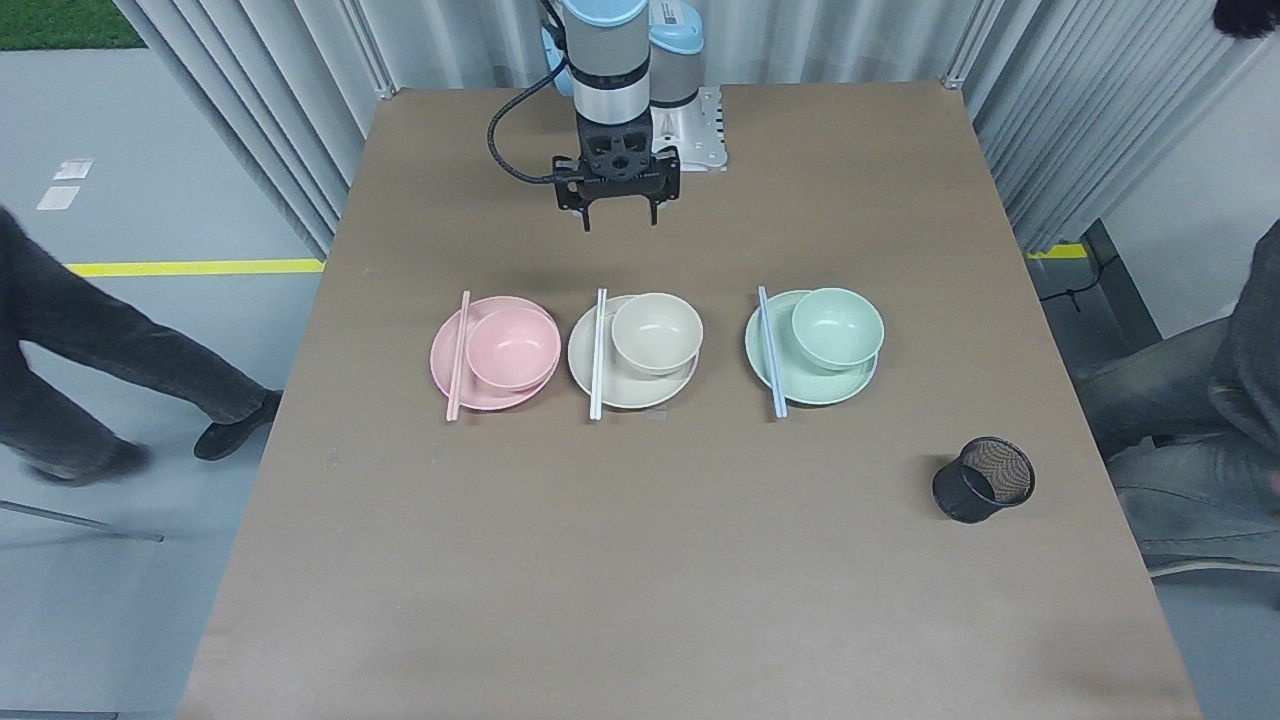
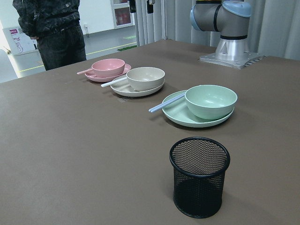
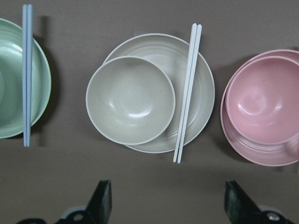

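Observation:
Three place settings stand in a row on the table: a pink bowl (image 1: 513, 348) on a pink plate with pink chopsticks (image 1: 458, 354), a white bowl (image 1: 656, 331) on a white plate with white chopsticks (image 1: 597, 354), and a mint bowl (image 1: 836, 326) on a mint plate with light blue chopsticks (image 1: 771, 354). My gripper (image 1: 619, 220) hangs behind the white setting, fingers apart and empty; in the wrist view its fingertips (image 3: 103, 191) sit below the plates, clear of them. In the left view it is cut off at the top.
A black mesh pen holder (image 1: 981, 480) stands at the front right, beside the mint setting's near side. The front half of the table (image 1: 576, 576) is otherwise bare. People are beside the table on both sides, and a curtain hangs behind the arm.

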